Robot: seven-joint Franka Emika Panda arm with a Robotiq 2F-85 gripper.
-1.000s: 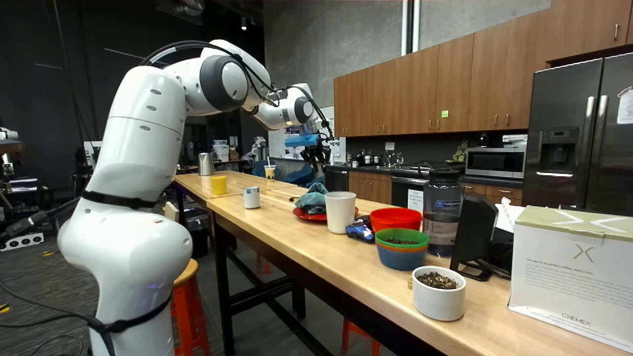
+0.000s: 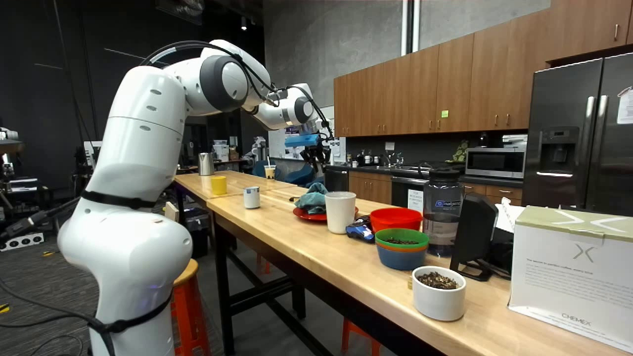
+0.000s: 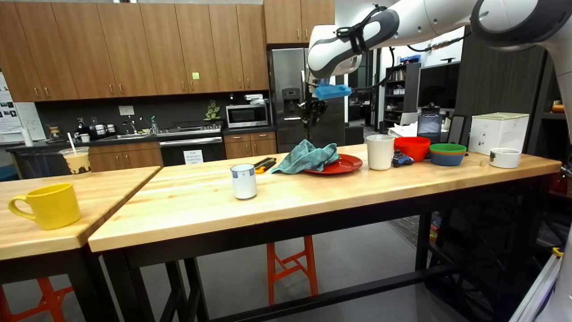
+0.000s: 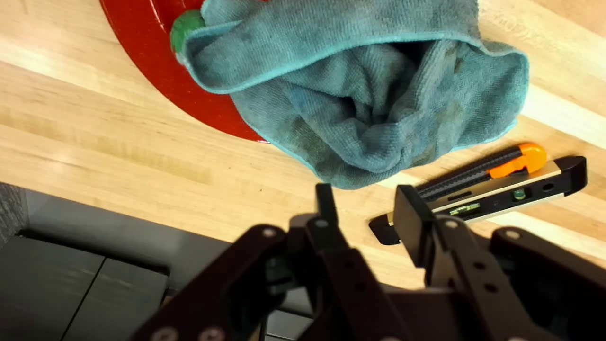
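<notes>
My gripper is open, its two fingers apart with nothing between them. It hangs above the table, clear of everything on it, as the second exterior view also shows the gripper (image 3: 312, 122). Beneath it in the wrist view lies a crumpled teal cloth (image 4: 363, 108), draped partly over a red plate (image 4: 170, 85). A small green object (image 4: 186, 29) peeks out from under the cloth's edge on the plate. Right beside the cloth are a black and orange utility knife (image 4: 483, 170) and a small spirit level (image 4: 500, 196), lying side by side; the right finger overlaps the level's end in this view.
A white cup (image 3: 244, 181) stands alone toward the front of the table. Right of the plate are a tall white cup (image 3: 380, 152), a red bowl (image 3: 411, 146), stacked bowls (image 3: 447, 154), a water bottle (image 3: 429, 124) and a box (image 3: 498, 134). Bare wood lies along the front.
</notes>
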